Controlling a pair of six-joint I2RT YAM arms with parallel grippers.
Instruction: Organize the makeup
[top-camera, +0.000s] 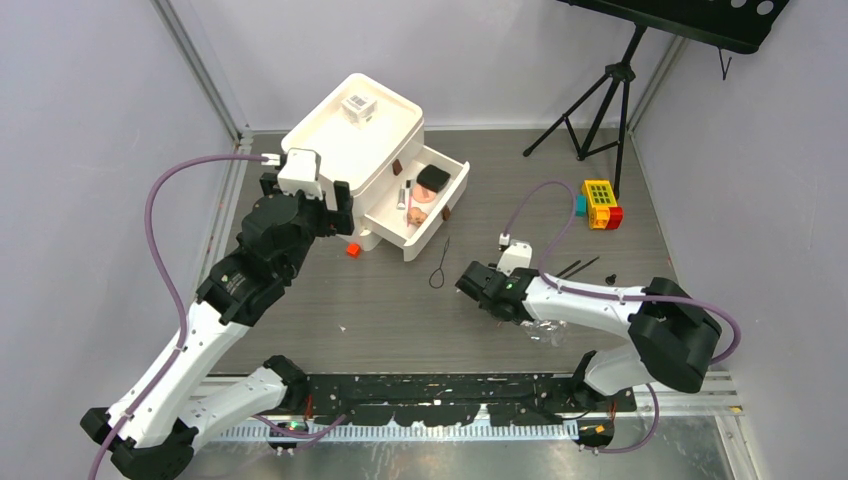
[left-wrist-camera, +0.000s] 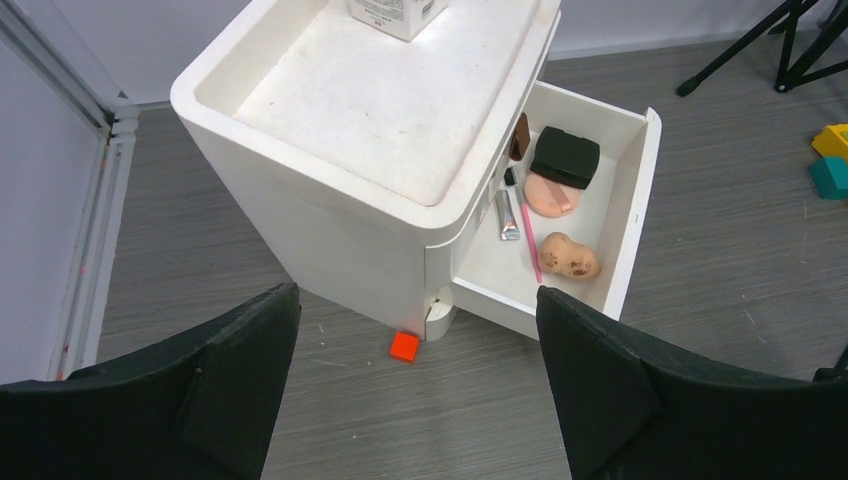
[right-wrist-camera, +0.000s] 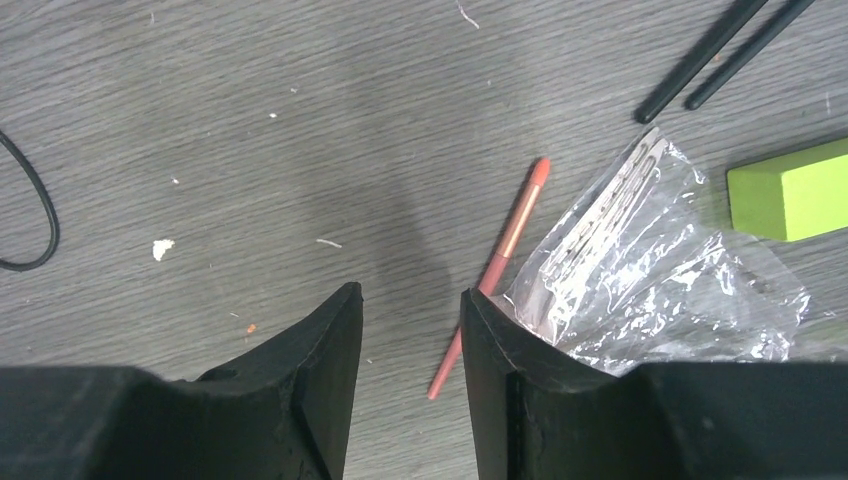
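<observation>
The white drawer box (left-wrist-camera: 330, 130) has its drawer (top-camera: 458, 186) pulled out, holding a black pouch (left-wrist-camera: 566, 157), a round puff (left-wrist-camera: 547, 197), a potato-shaped sponge (left-wrist-camera: 569, 257), a small tube (left-wrist-camera: 507, 215) and a pink stick. My left gripper hangs open over the box's front-left side, empty. My right gripper is open low over the table, just short of a red brush-like stick (right-wrist-camera: 519, 218), which lies beside a clear plastic bag (right-wrist-camera: 680, 285).
Two black sticks (right-wrist-camera: 700, 63), a green block (right-wrist-camera: 795, 190), a looped cord (top-camera: 437, 278), an orange cube (top-camera: 353, 250), toy blocks (top-camera: 601, 205) and a tripod stand (top-camera: 620, 75) are around. The middle table is mostly clear.
</observation>
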